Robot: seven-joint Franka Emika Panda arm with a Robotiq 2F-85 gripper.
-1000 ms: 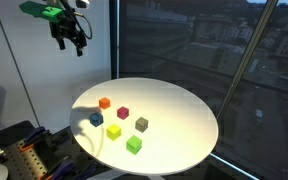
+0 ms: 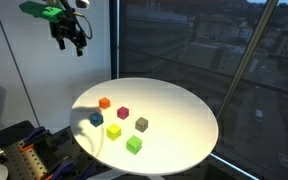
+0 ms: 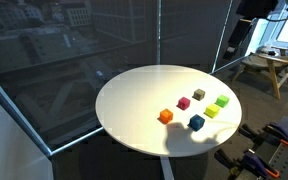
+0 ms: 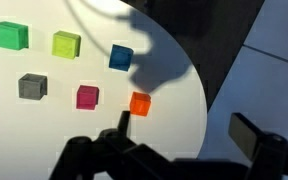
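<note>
Six-sided blocks lie spread on the white table: an orange block [image 4: 140, 104], a blue block [image 4: 121, 58], a magenta block [image 4: 87, 97], a yellow block [image 4: 66, 45], a grey block [image 4: 32, 87] and a green block [image 4: 11, 36]. All stand apart from one another. High above the table's left end in exterior view 1 is my gripper [image 2: 68, 47]. In the wrist view its two dark fingers are spread wide, with nothing held between them; the orange block shows farther below, near the left finger [image 4: 123, 124].
The oval white table [image 2: 179, 110] has wide clear room on its far side. Dark floor and the robot's base [image 2: 34, 160] lie by its near left edge. A chair [image 3: 274, 68] stands off to the right in exterior view 2.
</note>
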